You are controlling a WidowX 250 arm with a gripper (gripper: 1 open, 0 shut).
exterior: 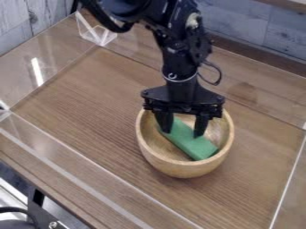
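Observation:
A round light-wooden bowl [166, 157] sits on the wooden table right of centre, holding a green oblong object [191, 145] that lies diagonally across its inside. The black gripper [183, 122] points down into the bowl from above, its fingers over the upper part of the green object. Whether the fingers close on that object is hidden by the gripper body and too small to tell.
The table [79, 109] is clear to the left of the bowl and in front of it. A grey plank wall [251, 45] runs along the back. A clear plastic item stands at the back left corner.

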